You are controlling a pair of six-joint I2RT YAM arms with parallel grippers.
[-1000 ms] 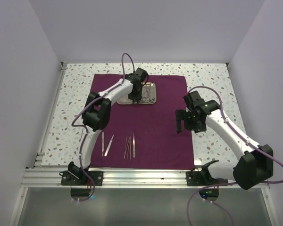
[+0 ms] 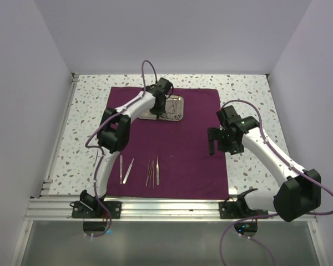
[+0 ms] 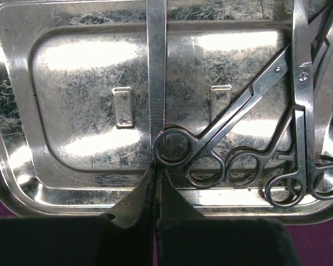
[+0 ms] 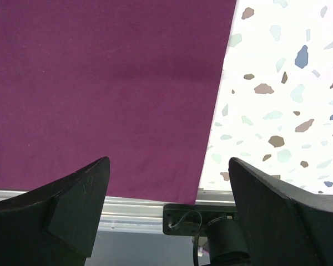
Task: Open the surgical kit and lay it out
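Observation:
The metal tray (image 3: pixel 39 138) lies at the back of the purple cloth. Inside it are a flat-handled instrument (image 3: pixel 156 66) and several ring-handled ones, overlapping at the right. My left gripper is shut at the tray's near wall. Its tips meet right at the handle end of the flat instrument and the left ring of the nearest ring-handled instrument (image 3: pixel 233 117); whether a thin edge sits between them is hidden. Over the cloth's right edge, my right gripper stands open and empty.
Slim instruments lie in a row on the front left of the cloth, among them a scalpel-like one (image 2: pixel 128 171) and a straight one (image 2: pixel 157 170). The cloth's middle and front right (image 2: pixel 194 172) are bare. Speckled table shows on both sides.
The tray has shifted slightly toward the back, and my left gripper has moved a little back and left with it. The right arm has hardly moved. The row of instruments is unchanged.

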